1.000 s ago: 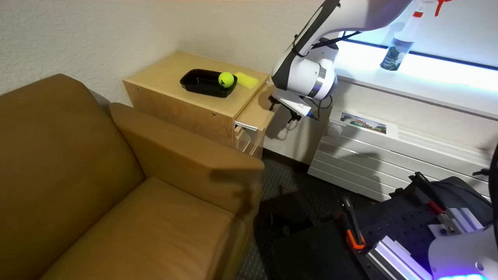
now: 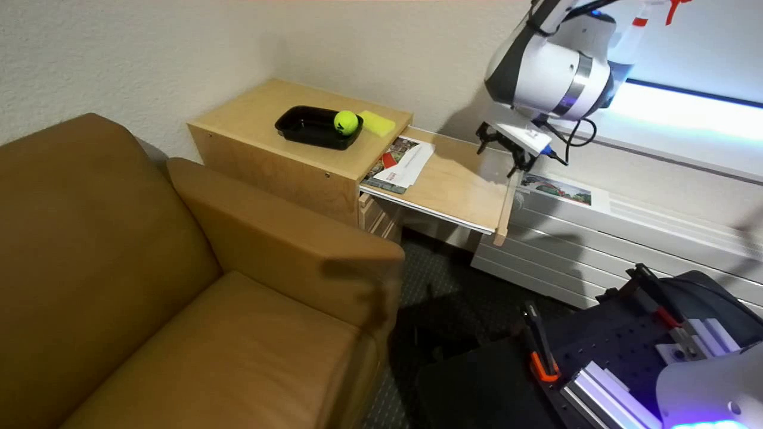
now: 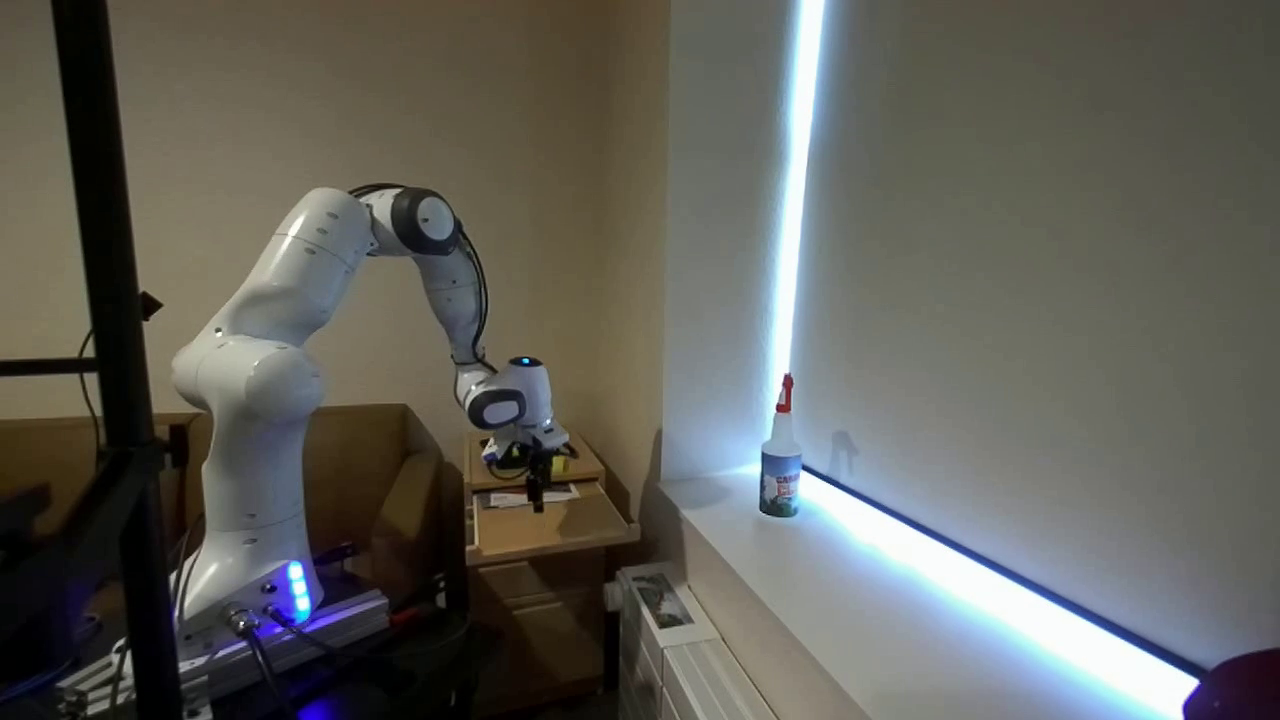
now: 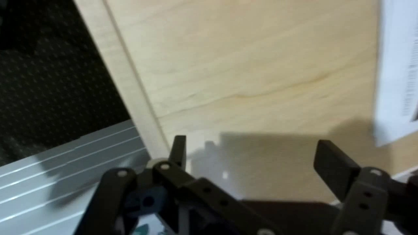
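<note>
My gripper (image 2: pixel 497 161) is open above the outer end of a pulled-out wooden drawer (image 2: pixel 465 175), its two fingers spread wide. In the wrist view nothing shows between the fingertips except the drawer's wooden floor and my own shadow. One finger overlaps the front lip (image 4: pixel 135 94) of the drawer in that view; whether it touches cannot be told. White papers and a picture (image 2: pixel 411 161) lie inside the drawer near the cabinet. On the cabinet top sit a black tray (image 2: pixel 309 125), a yellow-green tennis ball (image 2: pixel 346 122) at its right end, and a flat yellow piece (image 2: pixel 377 123).
A brown sofa (image 2: pixel 286 221) stands before the cabinet. Beside the drawer's outer end is a white radiator (image 2: pixel 543 246) with a printed picture (image 2: pixel 561 189) on it. A spray bottle (image 3: pixel 780 468) stands on the windowsill (image 3: pixel 732 510). Bare room remains on the drawer floor.
The drawer has come out much farther from the cabinet, uncovering the papers inside. My arm and gripper have moved right, away from the cabinet, along with the drawer's outer end.
</note>
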